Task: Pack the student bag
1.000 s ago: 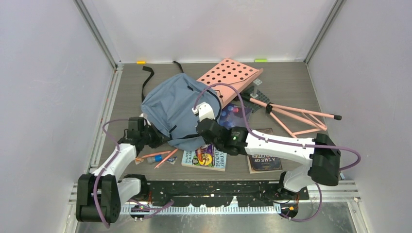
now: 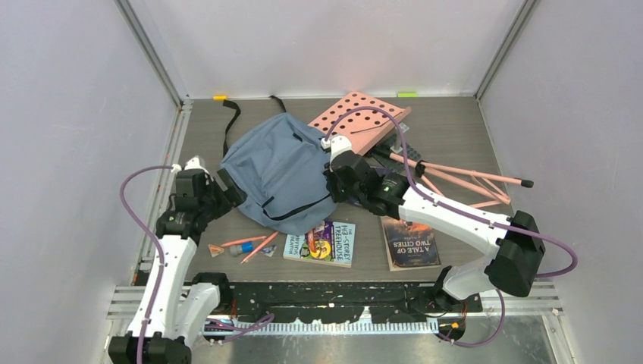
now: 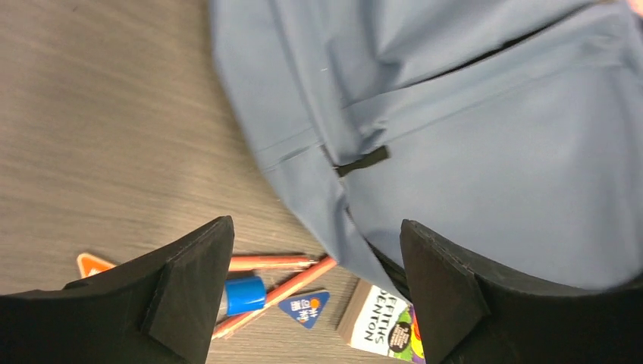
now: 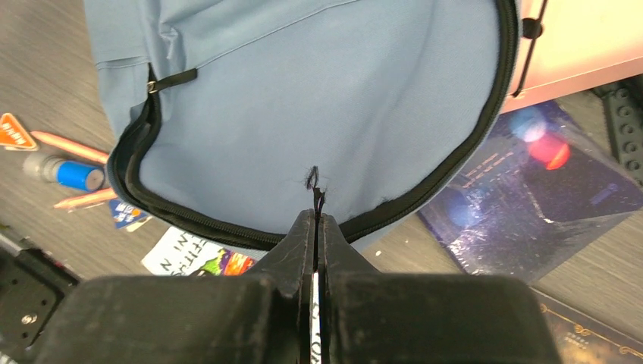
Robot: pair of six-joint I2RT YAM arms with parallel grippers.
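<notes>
A grey-blue backpack [image 2: 269, 163] lies with its zipper edge toward the front. My left gripper hangs open over its left side, nothing between the fingers. My right gripper is shut on a thin dark zipper pull [image 4: 318, 193] at the bag's edge. Below the bag lie orange pencils [image 2: 258, 250], a blue glue stick [image 3: 244, 294], small triangular pieces [image 3: 303, 305] and a treehouse book [image 2: 334, 243]. A Tale of Two Cities book [image 2: 413, 250] lies front right, and a purple translucent folder [image 4: 523, 197] beside the bag, partly under my right arm in the top view.
A pink perforated board [image 2: 349, 110] stands behind the bag. A pink folded tripod-like frame [image 2: 462, 182] spreads across the right side over a dark mat. Bare table shows at the far left and back right.
My left gripper has drawn back leftward and up from the bag's front edge. My right gripper has moved up and right from over the front of the bag.
</notes>
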